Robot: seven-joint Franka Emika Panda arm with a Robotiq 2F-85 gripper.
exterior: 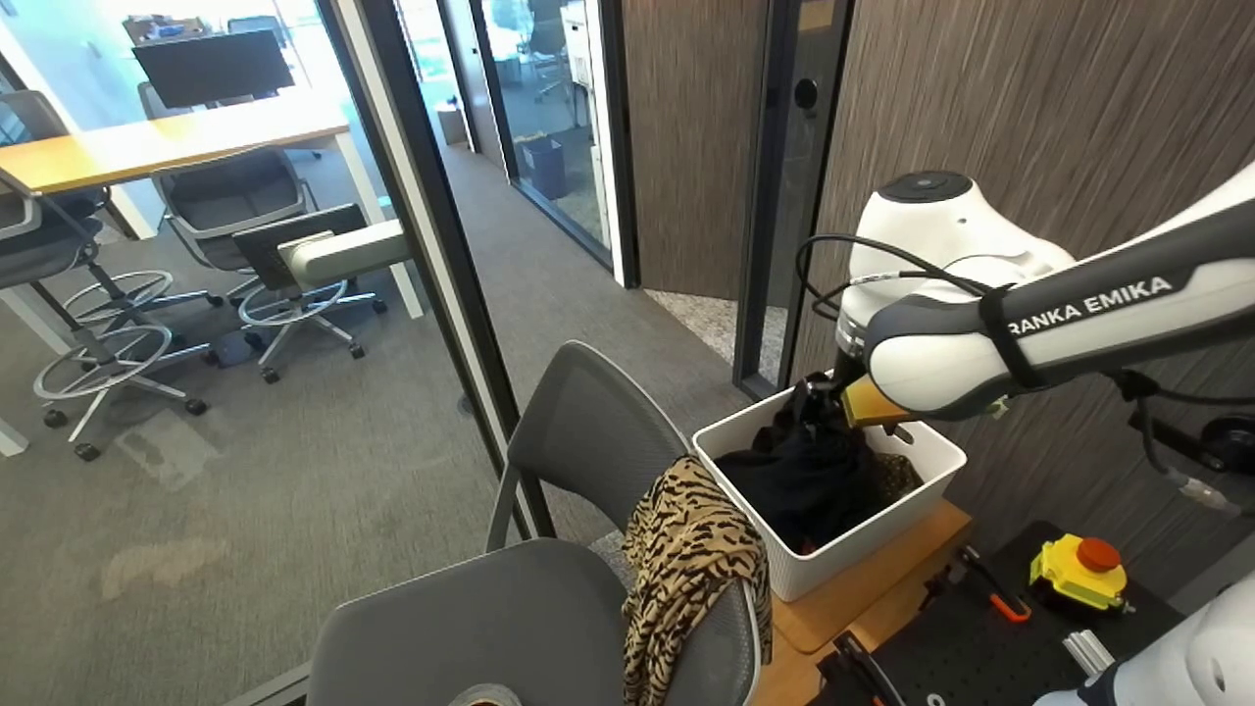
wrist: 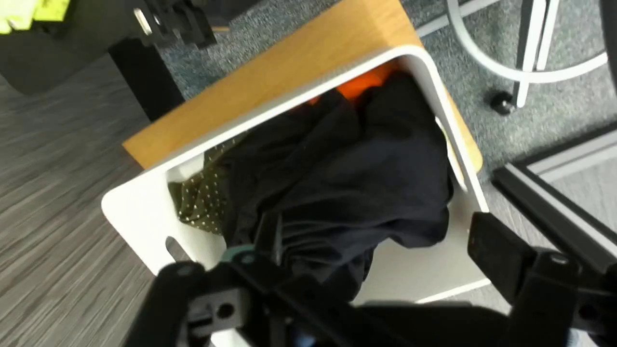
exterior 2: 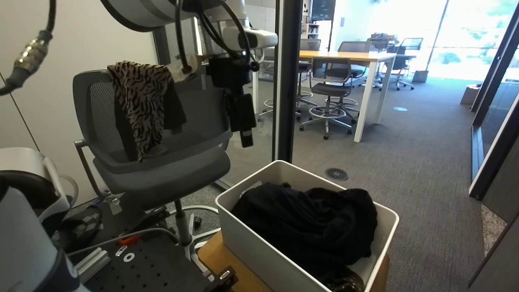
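Note:
A white basket (exterior: 785,577) holds a heap of black cloth (wrist: 341,167). Beside the heap, at one end, a dark green dotted cloth (wrist: 202,199) shows, and a bit of orange (wrist: 361,84) peeks out at the opposite corner. In the wrist view my gripper is open over the basket, its fingers wide apart and nothing held between them. The black cloth lies partly beneath the left finger. Exterior view 1 has the gripper low at the basket's far side, partly hidden by the arm and hard to separate from the cloth.
A tiger-striped cloth (exterior: 694,553) drapes over the grey chair (exterior: 471,624) close to the basket. Under the basket is a wooden stand (exterior: 865,594). A yellow box with a red button (exterior: 1079,571) sits on the black bench. Glass partition and wood wall flank the area.

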